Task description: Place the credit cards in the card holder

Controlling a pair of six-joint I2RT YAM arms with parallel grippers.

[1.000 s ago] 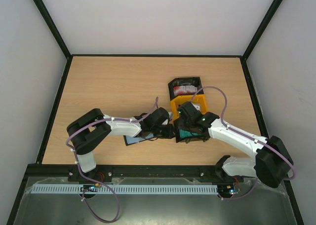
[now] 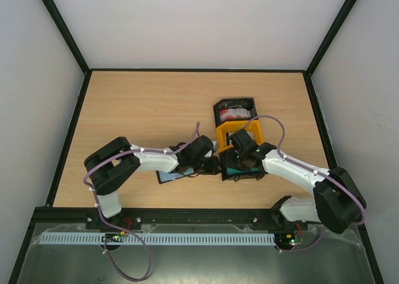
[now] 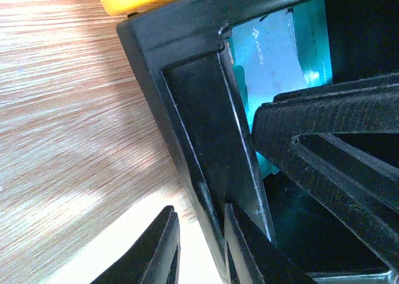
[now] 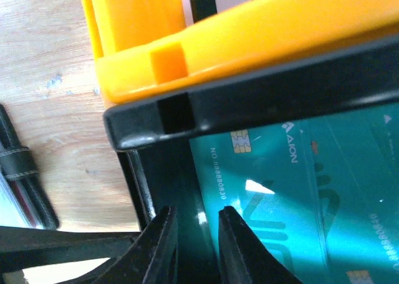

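Teal credit cards [image 4: 280, 172] lie in the front black bin, several overlapping, with a pale blue card [image 3: 262, 60] among them. My left gripper is shut on the left side wall of the black bin [image 3: 212, 97], one finger on each side of its edge. In the right wrist view, my right gripper is low inside that bin, its fingers [image 4: 234, 240] beside the cards' left edge. What lies between them cannot be made out. The card holder [image 2: 174, 175], black with light blue inside, lies flat under my left arm, partly hidden.
Behind the front bin, a yellow bin [image 2: 222, 134] and another black bin [image 2: 239, 103] with red and white cards stand in line. The two grippers are close together at the front bin. Most of the wooden table [image 2: 143, 103] is bare.
My left arm has kept still. The right arm shifted a little left and back right, its gripper staying over the front bin. The bins have moved barely, if at all.
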